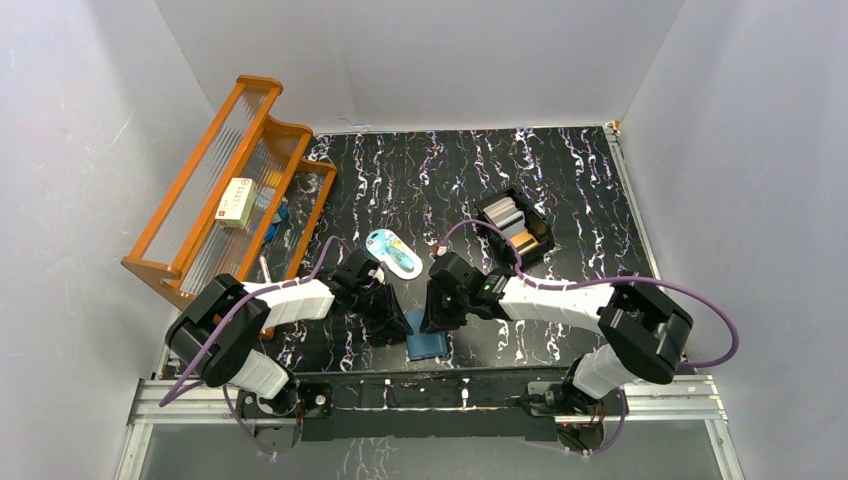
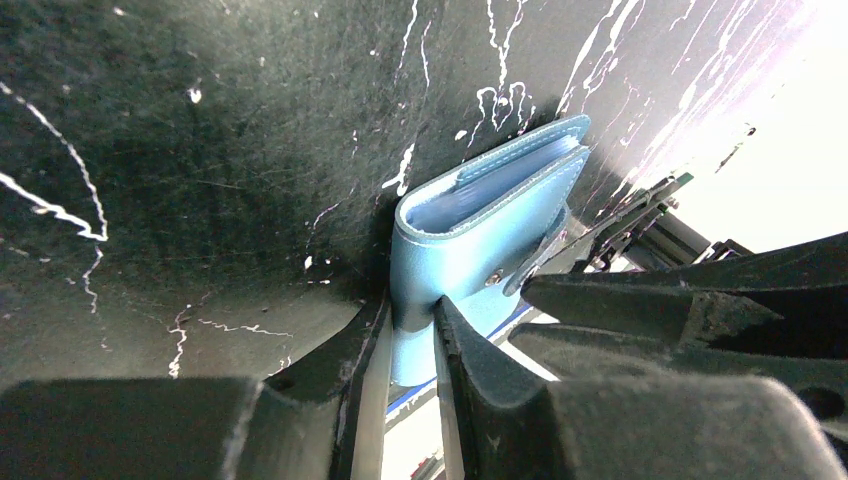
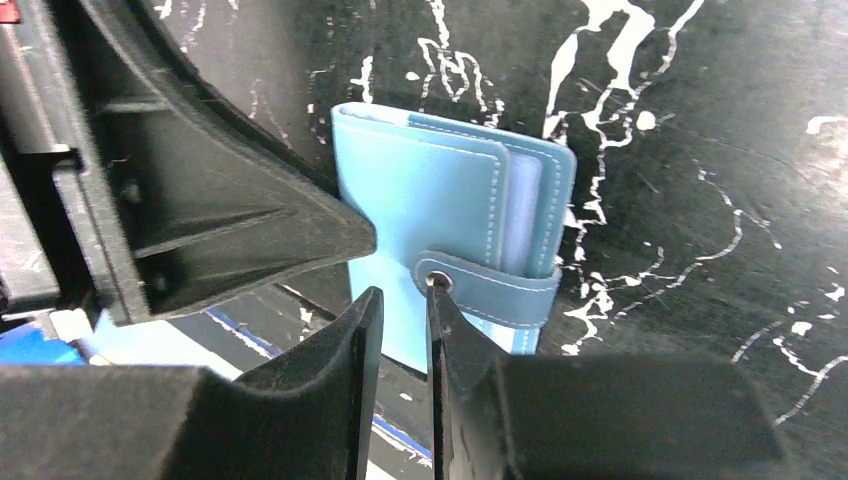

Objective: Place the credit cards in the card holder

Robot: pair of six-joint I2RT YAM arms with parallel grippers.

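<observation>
The light blue card holder (image 1: 428,345) is at the table's front middle. My left gripper is shut on its rounded, folded side. In the left wrist view its top mouth gapes a little, with pale inner sleeves visible. A strap (image 3: 500,292) with a metal snap (image 3: 438,281) crosses the holder's front in the right wrist view. My right gripper has its fingertips close together at the snap, one overlapping it. A narrow gap shows between them, and whether they pinch the strap's end is unclear. No loose card is visible in either gripper.
A black box (image 1: 541,250) with card-like items in compartments stands at the right. A packaged toothbrush-like item (image 1: 396,254) lies behind the arms. The wooden rack (image 1: 262,140) at the left holds a small carton (image 1: 236,203). The table's back middle is clear.
</observation>
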